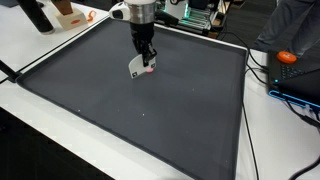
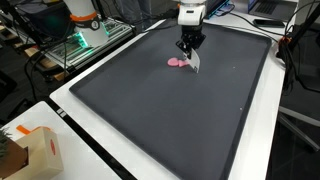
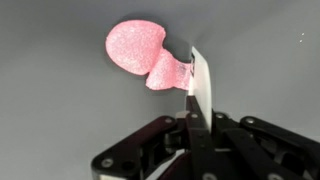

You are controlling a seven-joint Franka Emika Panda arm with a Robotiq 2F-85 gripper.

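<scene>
A thin white card (image 3: 203, 82) stands on edge between the fingers of my gripper, which is shut on it. Seen from outside, the card (image 1: 137, 67) hangs below the gripper (image 1: 146, 52) close to the dark mat. Beside the card lies a pink, rounded, two-lobed object (image 3: 137, 47) with a textured surface. Its narrower end reaches the card in the wrist view, where I cannot tell whether they are joined or only touching. Across the way, the second exterior view shows the pink object (image 2: 177, 62) low on the mat, left of the card (image 2: 193, 63).
The dark mat (image 1: 150, 125) is clear toward the front and right. A laptop (image 1: 290, 82) with an orange item (image 1: 287, 57) on it sits off to the right. Another arm (image 2: 83, 18) stands beyond the table's left side in the second exterior view.
</scene>
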